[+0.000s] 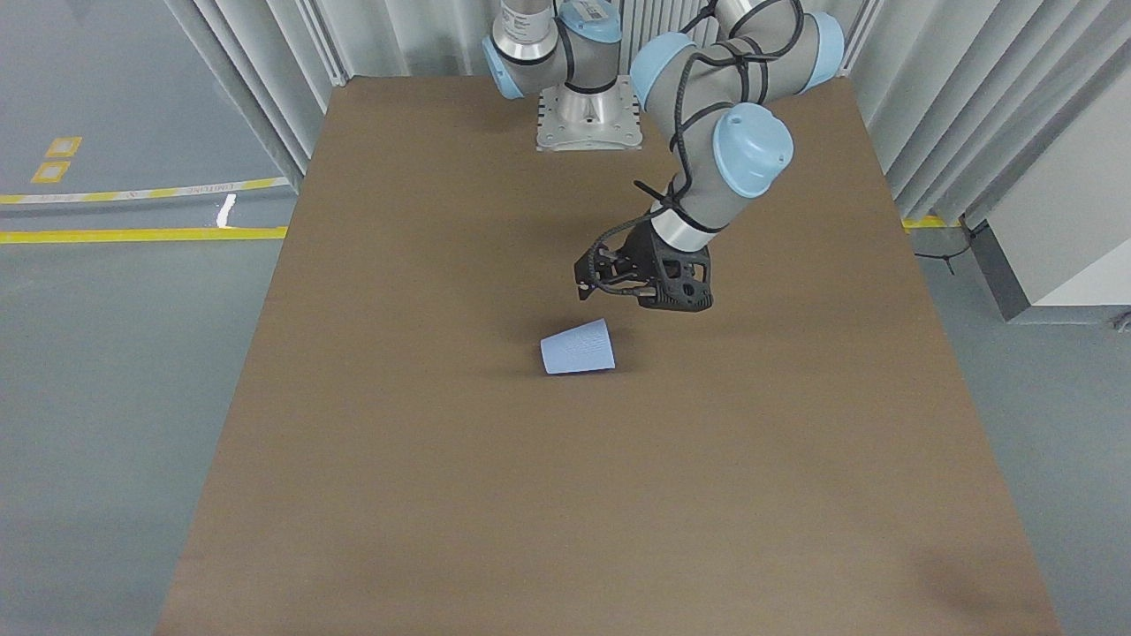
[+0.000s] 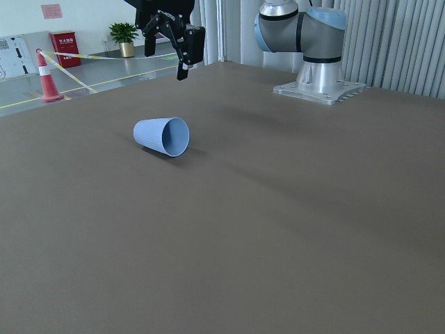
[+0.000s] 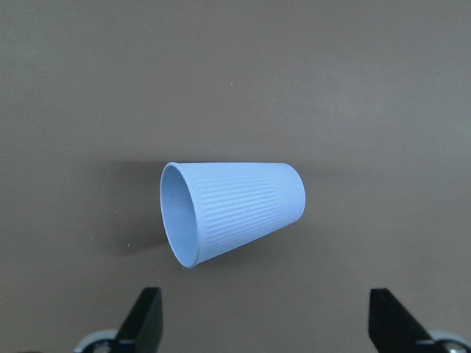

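A light blue ribbed cup lies on its side on the brown table; the left view shows the cup with its opening toward that view's right. My gripper hangs above and behind it in the front view. In the wrist view the cup lies ahead of and between the two fingertips of my gripper, which stand wide apart with nothing between them.
The base of my own arm stands at the table's back edge. The rest of the tabletop is bare. Curtains hang behind, and a white block stands off the right side.
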